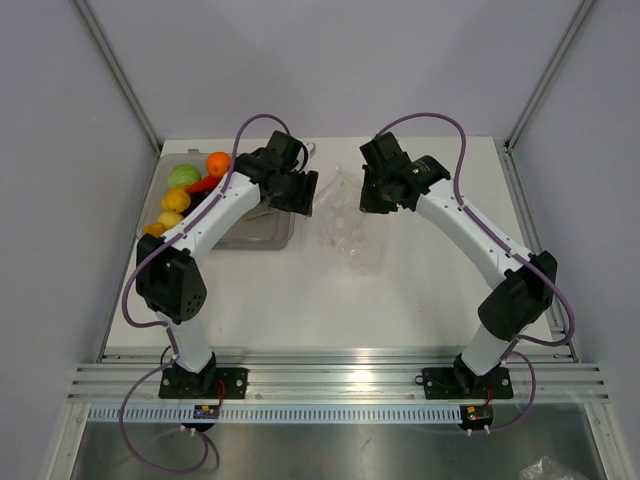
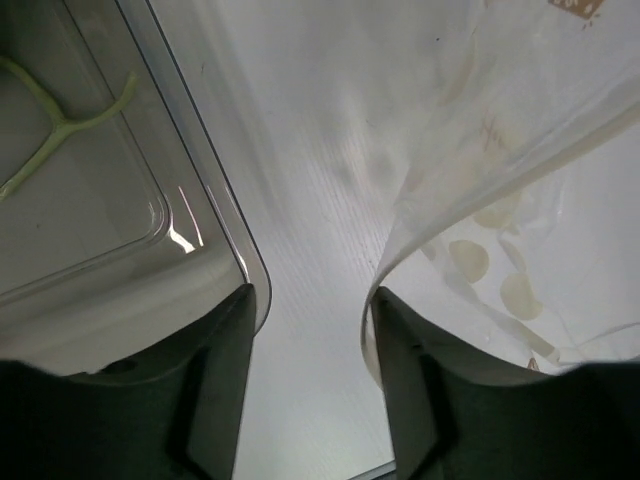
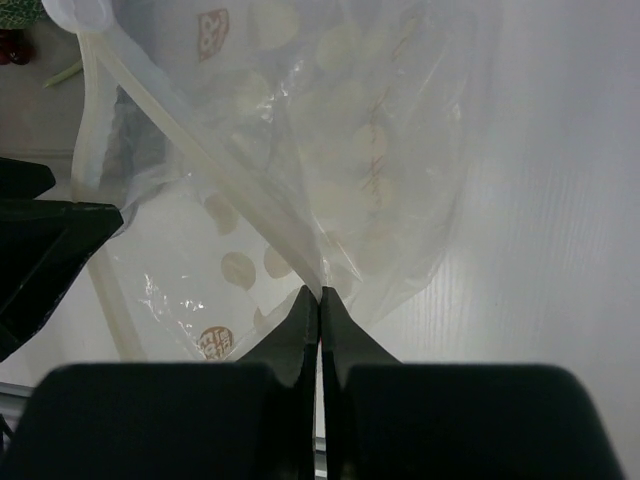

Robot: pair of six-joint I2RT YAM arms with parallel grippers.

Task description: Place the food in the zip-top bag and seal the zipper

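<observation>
A clear zip-top bag [image 1: 350,235] lies crumpled on the white table between my grippers, printed with pale dots. My right gripper is shut on the bag's zipper edge. My left gripper stands part open over the tray's right rim, with the bag's near edge [image 2: 420,240] beside its right finger. At the left is the grey tray [image 1: 260,243] of food: an orange [image 1: 219,164], a green round fruit [image 1: 184,175], yellow fruits [image 1: 175,199], a red pepper [image 1: 203,184] and other produce partly hidden by my left arm.
The table [image 1: 440,290] is clear in front of and to the right of the bag. A clear plastic item [image 1: 547,468] lies outside the table at bottom right.
</observation>
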